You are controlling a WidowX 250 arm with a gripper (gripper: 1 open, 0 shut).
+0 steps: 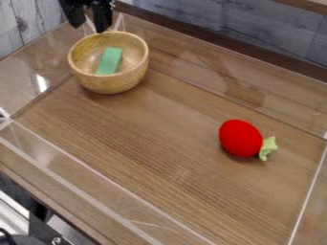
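A round wooden bowl sits at the upper left of the table, with a green oblong object lying inside it. My black gripper is at the top left, above and behind the bowl's back rim, mostly near the frame's edge; its fingers appear open, with nothing visible between them. A red rounded object with a pale green tip lies on the right side of the table, well apart from the bowl.
The wooden table is clear across its middle and front. A darker edge or surface runs along the top right. A cable shows at the lower left.
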